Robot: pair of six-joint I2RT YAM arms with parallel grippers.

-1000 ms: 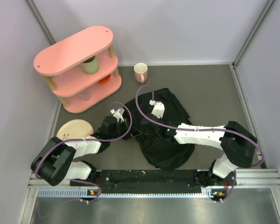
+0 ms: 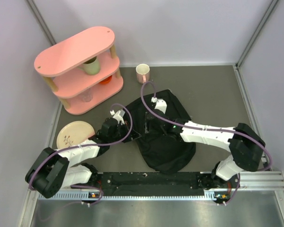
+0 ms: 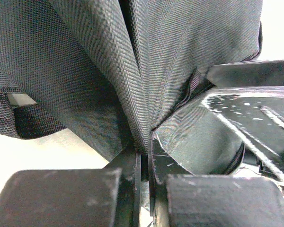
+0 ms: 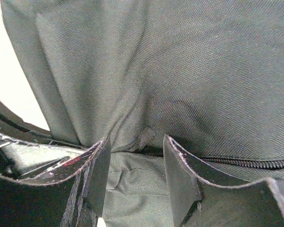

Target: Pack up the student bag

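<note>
The dark student bag [image 2: 168, 158] lies on the table in front of both arms. In the left wrist view, a folded edge of its fabric [image 3: 132, 101] runs down between the fingertips of my left gripper, which is shut on it. My right gripper is open over the bag's middle, its fingers apart on either side of a small fabric fold [image 4: 144, 137]. A dark zipper line [image 4: 246, 163] crosses the cloth there. Whether the right fingertips touch the cloth I cannot tell. The bag's inside is hidden.
A pink shelf [image 2: 75, 51] at the back left holds a green cup [image 2: 91, 67] and other small items. A pink mug [image 2: 142, 73] stands behind the bag, and a cream round plate [image 2: 75, 132] lies at left. The table's right side is clear.
My right gripper has moved slightly right over the bag. The left arm and the bag have shifted slightly left.
</note>
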